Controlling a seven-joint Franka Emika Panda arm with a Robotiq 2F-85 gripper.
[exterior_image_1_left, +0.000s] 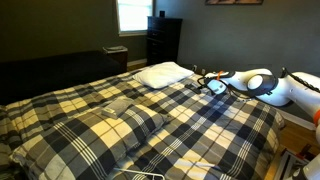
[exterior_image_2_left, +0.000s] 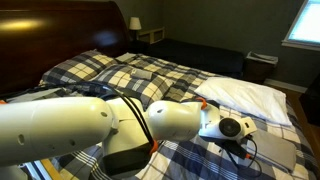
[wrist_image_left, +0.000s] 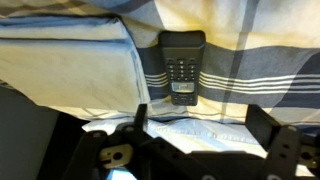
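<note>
A black calculator-like device with a keypad and a small grey screen (wrist_image_left: 182, 68) lies on the plaid bedding in the wrist view. My gripper stands open above the bed, its two dark fingers (wrist_image_left: 262, 124) wide apart near the lower edge of that view. The device sits between them in the picture but ahead of the fingertips, and nothing is held. From outside, the gripper (exterior_image_1_left: 204, 84) is at the far right part of the bed. In the second exterior view the wrist hides the fingertips and the device.
A pale folded cloth or pad (wrist_image_left: 70, 65) lies left of the device, with a dark gap (wrist_image_left: 25, 135) beyond the bed edge. A white pillow (exterior_image_1_left: 162, 76) rests near the gripper. Plaid bedding (exterior_image_1_left: 190, 125) leaves open room; a grey object (exterior_image_1_left: 118, 105) lies on a plaid pillow.
</note>
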